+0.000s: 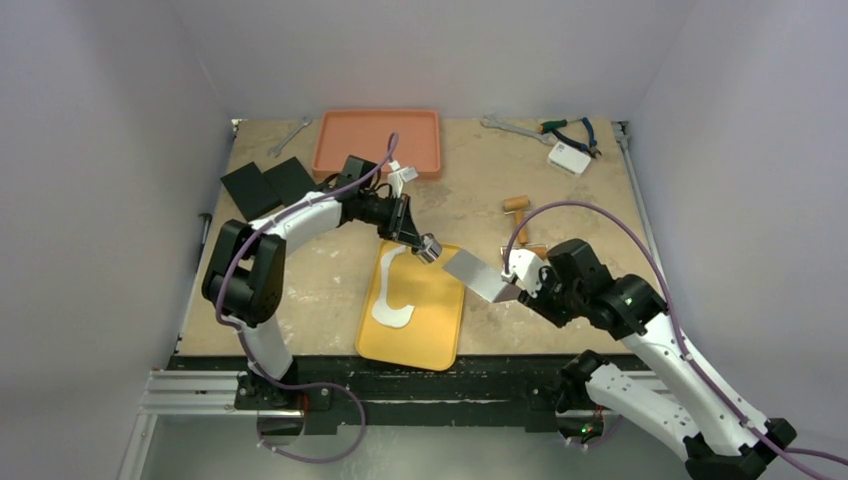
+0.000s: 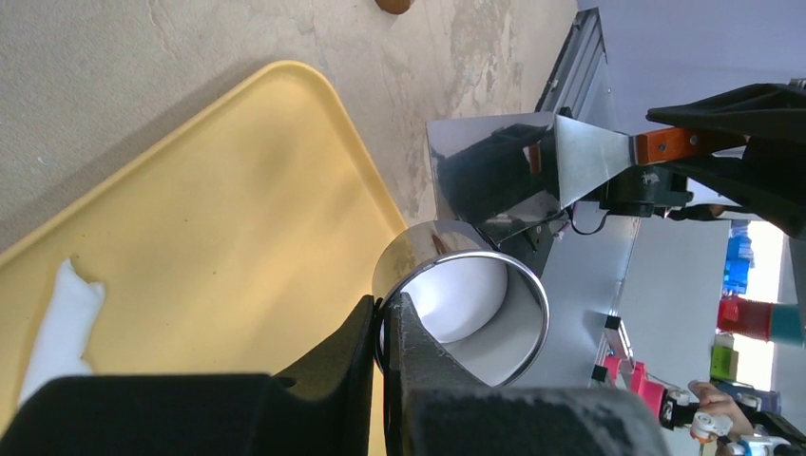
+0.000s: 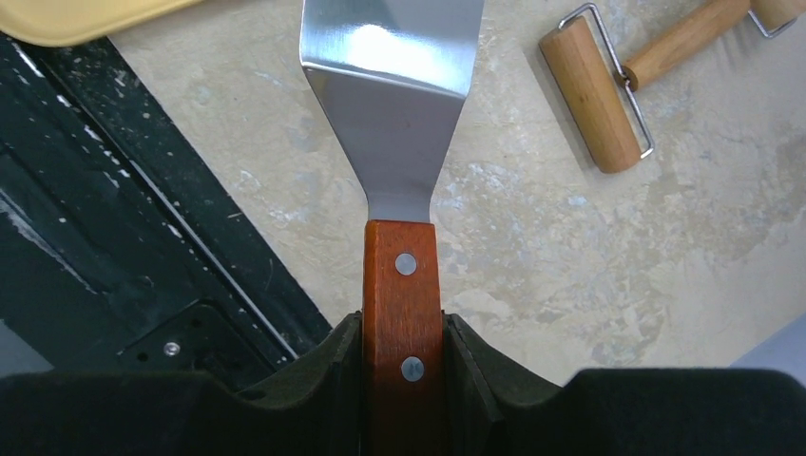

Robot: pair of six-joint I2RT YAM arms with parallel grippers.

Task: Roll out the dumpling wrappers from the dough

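Observation:
A white strip of dough (image 1: 392, 312) (image 2: 59, 328) lies on the yellow tray (image 1: 430, 330) (image 2: 219, 218). Over the tray's back right, my left gripper (image 1: 414, 240) is shut on the rim of a steel ring cutter (image 1: 431, 250) (image 2: 428, 249), a white round inside showing. My right gripper (image 1: 525, 292) holds the wooden handle of a metal scraper (image 1: 475, 275) (image 3: 394, 133), its blade beside the cutter, right of the tray.
A wooden roller (image 1: 517, 215) (image 3: 589, 95) lies on the board right of the tray. A pink tray (image 1: 340, 135), black plates (image 1: 250, 190), wrenches, pliers (image 1: 585, 140) and a white box (image 1: 568, 158) lie toward the back. The board's left front is clear.

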